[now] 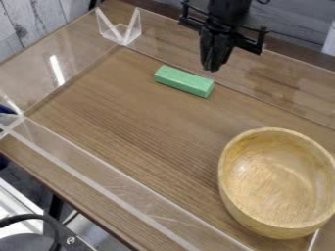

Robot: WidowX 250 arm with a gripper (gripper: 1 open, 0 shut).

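Observation:
My black gripper (213, 57) hangs at the top centre of the view, above and a little behind a green bar (183, 81) lying on the wooden table (124, 127). Its fingers look shut, with nothing visible between them. A large beige bowl (275, 181) sits at the lower right.
A clear plastic piece (118, 29) stands at the back left. Transparent strips run along the left side of the table. A black cable lies at the lower left corner. The middle of the table is clear.

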